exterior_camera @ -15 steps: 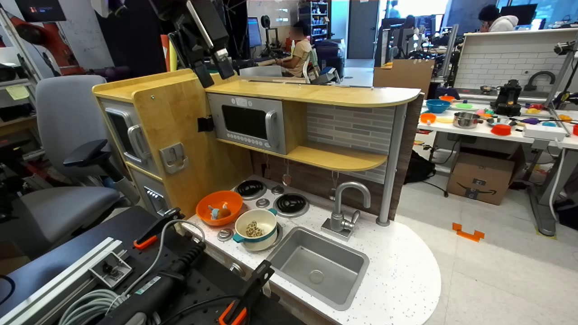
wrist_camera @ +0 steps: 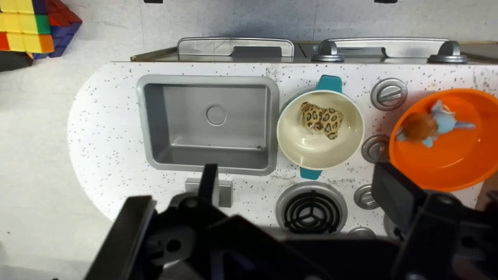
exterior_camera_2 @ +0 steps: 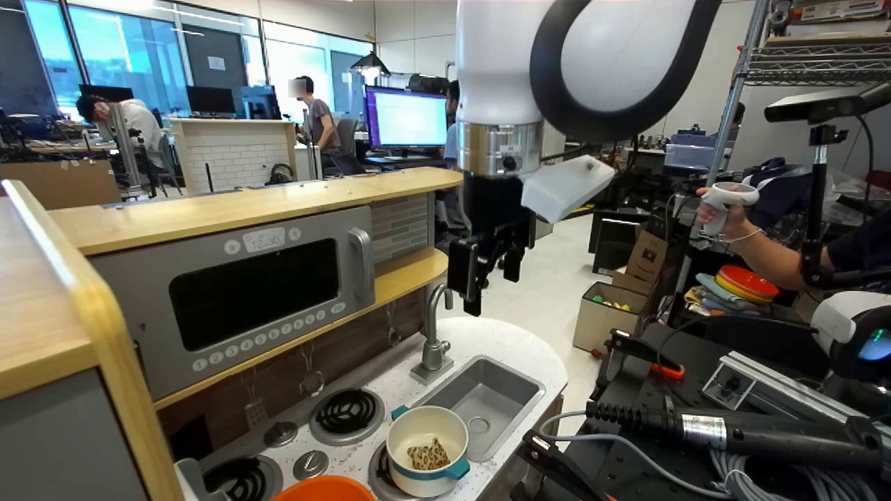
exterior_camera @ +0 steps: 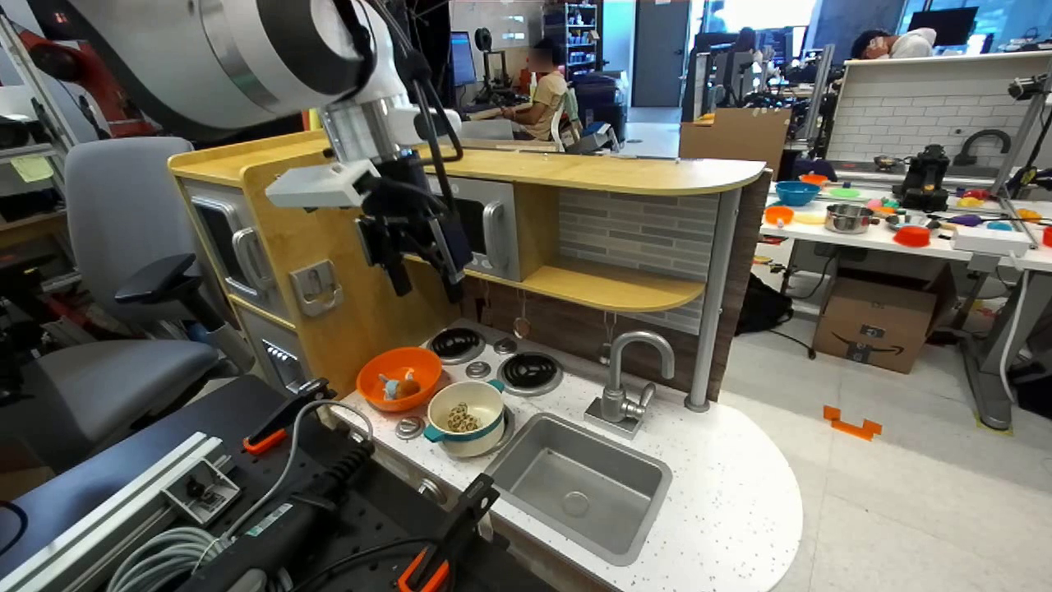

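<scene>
My gripper (exterior_camera: 429, 283) hangs high above the toy stove, its fingers spread wide and nothing between them. In the wrist view, a cream pot (wrist_camera: 317, 154) with teal handles stands on the counter between the sink and the orange bowl. Inside it lies a leopard-spotted soft toy (wrist_camera: 322, 119). The orange bowl (wrist_camera: 434, 168) contains a light-blue and brown plush toy (wrist_camera: 446, 123). Left of the pot is the empty grey sink (wrist_camera: 210, 140). My gripper touches none of these.
The yellow wooden shelf (exterior_camera: 641, 176) and the microwave (exterior_camera_2: 250, 288) stand along the back of the counter. A grey faucet (exterior_camera: 616, 365) rises behind the sink. The rounded counter end (exterior_camera: 730, 483) is clear. Bare black burners (wrist_camera: 310, 210) lie beyond the pot.
My arm has come down and forward from above the upper shelf, and the gripper now hangs in front of the microwave. Pot, bowl and toys have stayed put.
</scene>
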